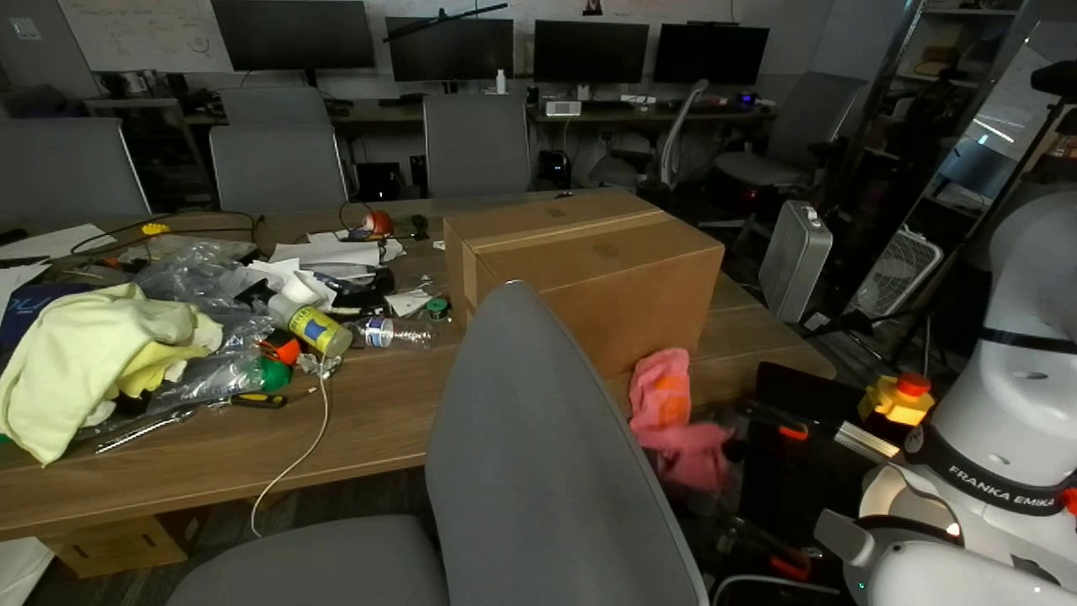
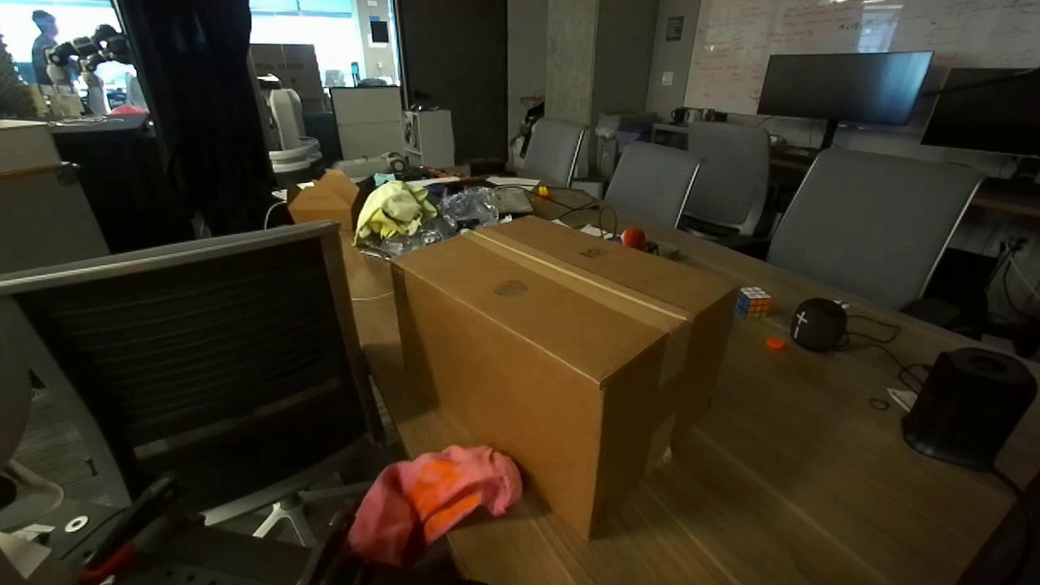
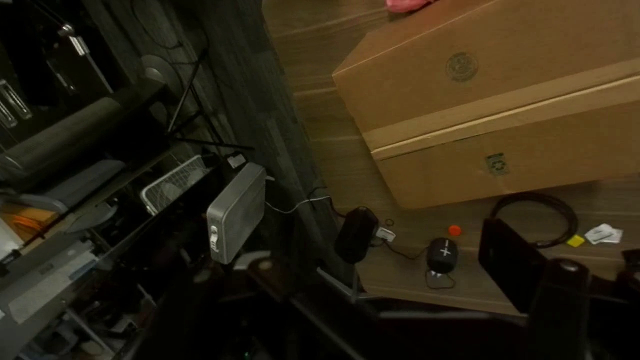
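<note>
A pink cloth point(image 1: 678, 424) with an orange patch lies crumpled against the near side of the cardboard box point(image 1: 616, 293), partly hanging over the table edge. Exterior view 2 shows the same cloth point(image 2: 434, 497) at the foot of the box point(image 2: 507, 380); only a scrap of the cloth point(image 3: 408, 5) enters the top of the wrist view. My gripper is part open in the wrist view, its dark fingers apart and nothing between them. It is above the table, looking down on the box point(image 3: 480, 108), apart from the cloth. Neither exterior view includes the gripper.
Beside the box stand a black cylinder point(image 2: 970, 405), a small round speaker point(image 2: 819, 323) and a puzzle cube point(image 2: 753, 302). Clutter with a yellow cloth point(image 1: 101, 348) covers the table's left part. A grey chair point(image 1: 545, 434) blocks the near edge.
</note>
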